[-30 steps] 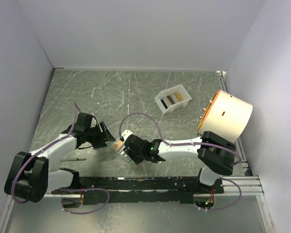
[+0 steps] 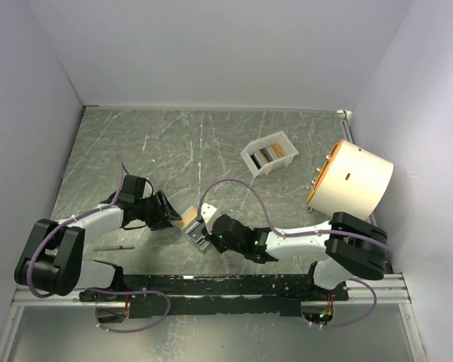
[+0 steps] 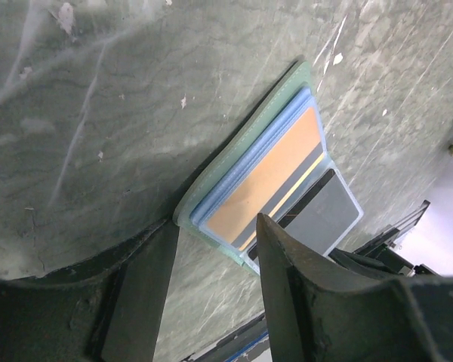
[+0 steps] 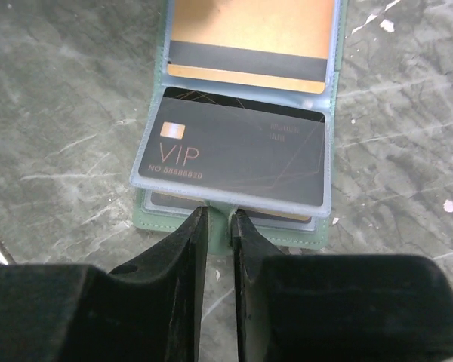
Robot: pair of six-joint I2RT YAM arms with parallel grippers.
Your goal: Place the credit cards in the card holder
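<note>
The pale green card holder [image 2: 192,240] lies open on the table between my arms. In the left wrist view its clear sleeves show an orange card [image 3: 275,170] with a dark stripe and a grey card [image 3: 317,215]. My left gripper is open at one corner of the holder, its fingers apart. In the right wrist view the dark VIP card [image 4: 234,147] sits in a clear sleeve [image 4: 155,183]. My right gripper is shut on the holder's green closing strap. Part of another card shows beneath it.
A white box [image 2: 290,156] with several cards stands at the back right. A cream cylinder [image 2: 351,179] lies near the right wall, and a thin pen-like object [image 2: 114,248] lies by the left arm. The table behind the holder is clear.
My right gripper and arm have shifted a little to the right. The left arm has moved only slightly, its gripper staying at the holder's left end.
</note>
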